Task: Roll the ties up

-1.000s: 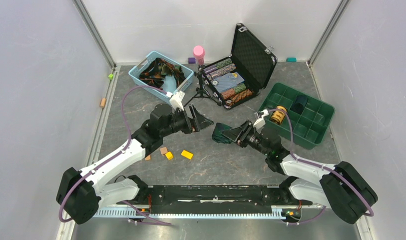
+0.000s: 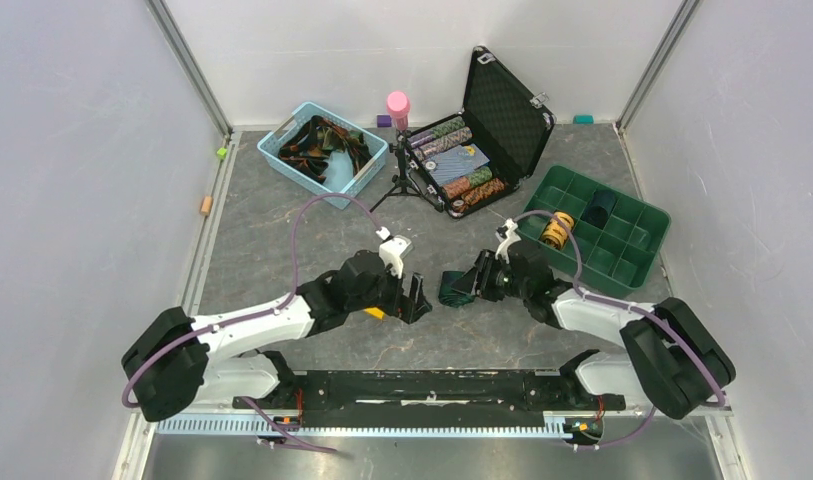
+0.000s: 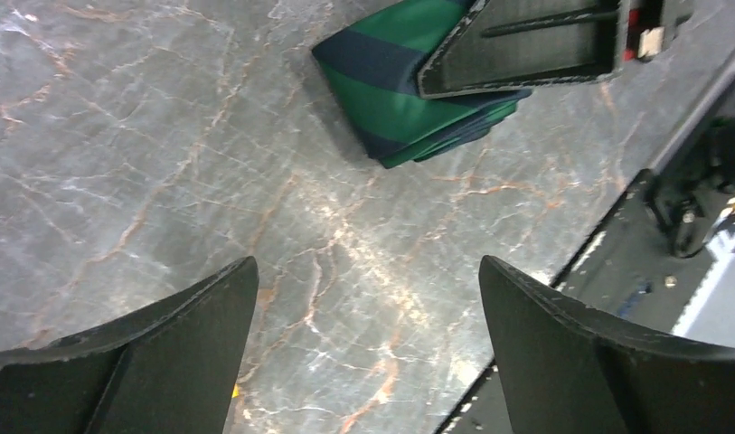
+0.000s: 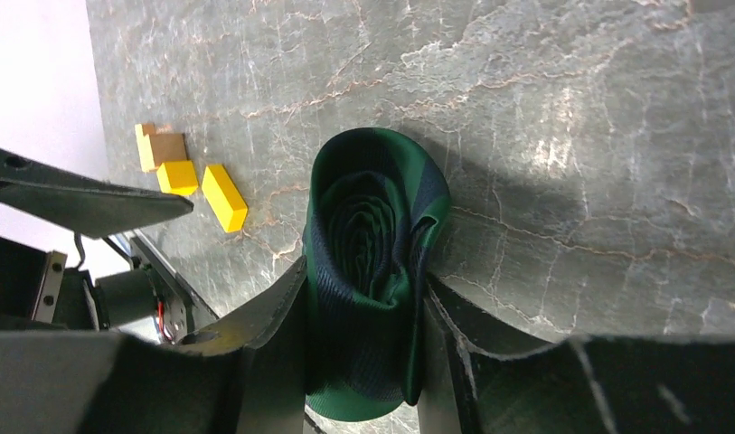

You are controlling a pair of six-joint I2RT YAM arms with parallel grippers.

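A dark green and navy striped tie [image 2: 454,289], wound into a coil, is near the middle of the table. My right gripper [image 2: 472,284] is shut on it; in the right wrist view the rolled tie [image 4: 368,208] stands between the two fingers, its spiral end showing. Part open, my left gripper [image 2: 420,300] is apart from the tie on its left, with only bare table between its fingers. Two more rolled ties, one yellow-gold [image 2: 558,231] and one dark navy [image 2: 600,207], lie in the green divided box [image 2: 637,262].
A blue basket [image 2: 367,172] holding dark patterned cloth stands at the back left. Beside it are a pink-topped tripod [image 2: 398,104] and an open case [image 2: 507,110] of chips. Yellow blocks [image 4: 224,198] lie near the left arm. The front centre is clear.
My left gripper has come forward and right, toward the front of the table. The right gripper, holding the rolled tie, has shifted slightly forward and right, and the tie has turned.
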